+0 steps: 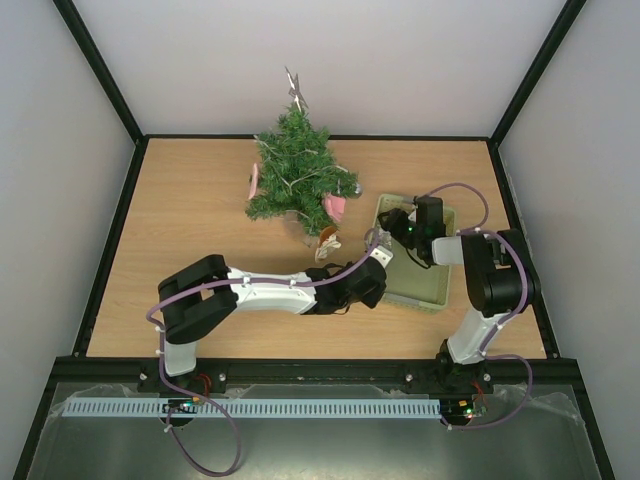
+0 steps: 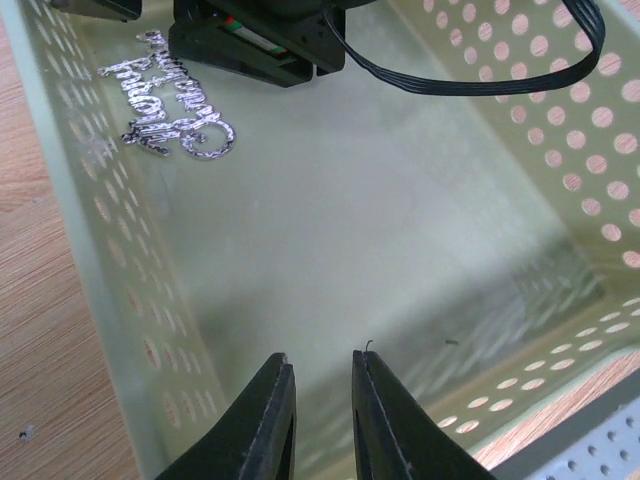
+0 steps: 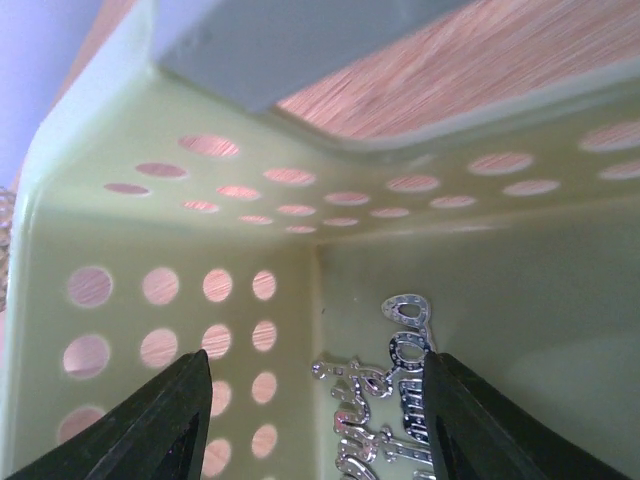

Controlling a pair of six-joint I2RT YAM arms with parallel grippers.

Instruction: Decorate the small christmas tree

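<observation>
A small green tree point(image 1: 300, 165) stands at the back centre with pink ornaments and a silver topper. A silver lettered ornament lies flat in the left end of the green basket point(image 1: 432, 290), also seen in the right wrist view point(image 3: 410, 400). My right gripper is inside the basket, part open, its fingertips either side of part of the ornament and the wall corner. My left gripper hangs over the basket's near part, fingertips close together; whether anything thin is between them is hard to see.
An orange and white ornament point(image 1: 328, 243) lies between tree and basket. Both arms crowd the basket. The table is otherwise clear at left and behind the basket.
</observation>
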